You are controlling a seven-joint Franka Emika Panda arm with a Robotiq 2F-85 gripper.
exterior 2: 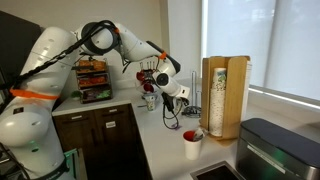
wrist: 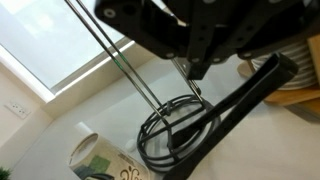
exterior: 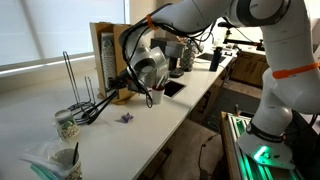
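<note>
In the wrist view my gripper is shut, with nothing visible between its fingers. Beyond the fingertips is a black tong-like utensil [wrist: 240, 104], its two long arms meeting at one end. It crosses the coiled black base of a wire stand [wrist: 160, 128]. Exterior view 1 has the gripper [exterior: 128, 82] above the counter, close to the utensil's upper end; contact cannot be made out there. The stand's tall wires [exterior: 70, 75] rise to the left. A small purple item [exterior: 126, 118] lies on the white counter.
A patterned paper cup [exterior: 67, 125] stands by the wire stand, and a cup with utensils [exterior: 68, 160] is nearer the front. Behind the arm rises a wooden holder [exterior 2: 233, 95] with stacked paper cups. A white-red cup [exterior 2: 194, 143] sits near it. The counter's front stretch [exterior: 140, 145] is clear only to the right of a plastic bag and the cup with utensils.
</note>
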